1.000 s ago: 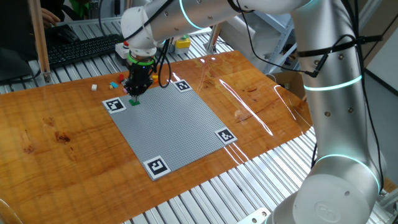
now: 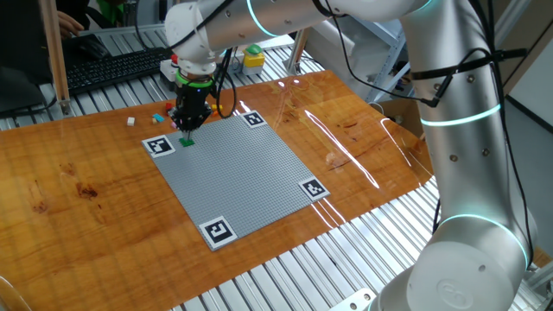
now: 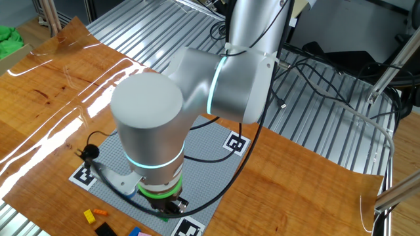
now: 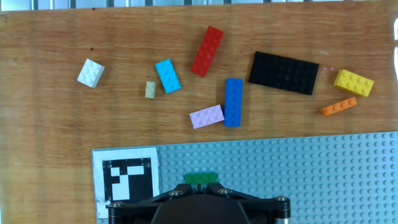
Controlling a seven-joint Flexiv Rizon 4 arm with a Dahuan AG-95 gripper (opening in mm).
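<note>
A green brick (image 4: pixel 201 178) sits near the corner of the grey baseplate (image 4: pixel 280 165), beside a black-and-white marker (image 4: pixel 129 179). My gripper is right at the brick's near side in the wrist view; its dark body covers the lower part of the brick. From exterior view 1, the gripper (image 2: pixel 187 132) points down just over the green brick (image 2: pixel 187 142). Whether the fingers grip the brick or stand clear of it is hidden. Exterior view 2 has the arm over most of the plate, with the gripper (image 3: pixel 172 208) low at its near edge.
Loose on the wood beyond the plate lie a white brick (image 4: pixel 91 73), a light blue one (image 4: pixel 168 76), a small beige one (image 4: pixel 150 89), red (image 4: pixel 207 51), pink (image 4: pixel 206 116), blue (image 4: pixel 233 102), black (image 4: pixel 283 73), yellow (image 4: pixel 354 83) and orange (image 4: pixel 339 106). Most of the plate is bare.
The wrist is now a little higher than a second ago. The green brick shows no clear shift on the plate.
</note>
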